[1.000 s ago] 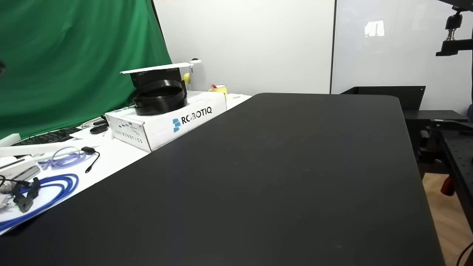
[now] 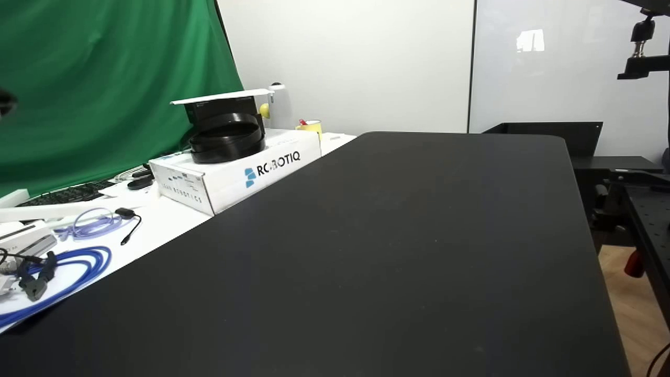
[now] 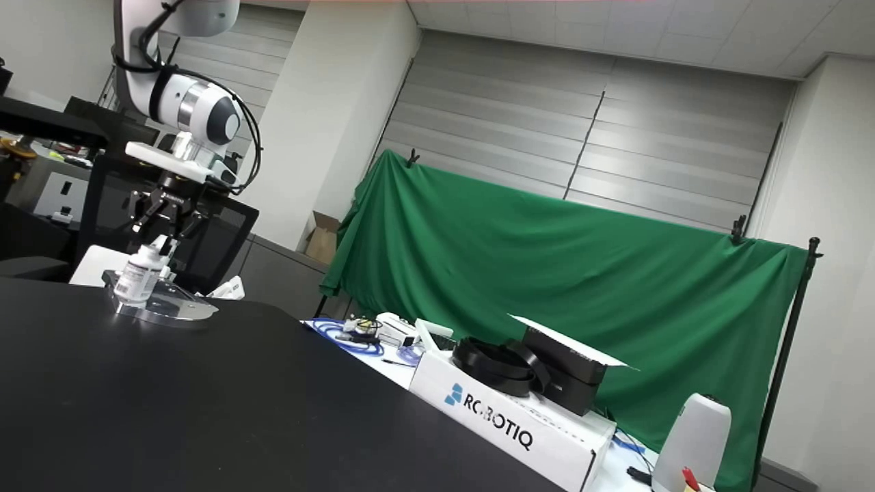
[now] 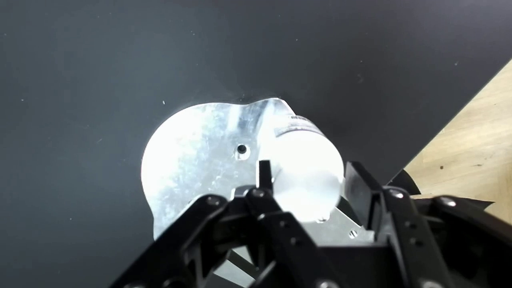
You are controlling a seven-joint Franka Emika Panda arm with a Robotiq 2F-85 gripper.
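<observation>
A white bottle [image 3: 139, 279] with a printed label stands upright on a shiny metal plate [image 3: 184, 309] at the table's far left in exterior view 2. My gripper [image 3: 167, 232] hangs right over its top. From the wrist, the bottle [image 4: 307, 168] is seen from above at the right side of the plate [image 4: 192, 158], between the two fingers of my gripper. The fingers stand apart, one on either side of the bottle. The pads look close to its sides; contact cannot be made out. In exterior view 1 neither bottle nor gripper appears.
Most of the black table [image 2: 377, 251] is bare. Beside it, a white Robotiq box [image 2: 264, 166] carries black rings [image 2: 226, 141], and blue cables [image 2: 94, 264] lie on a white surface. The table's edge and wooden floor [image 4: 475, 134] are close to the bottle's right.
In exterior view 1, a dark blurred part at the left edge reaches slightly further into the picture than a second ago. Nothing else there differs.
</observation>
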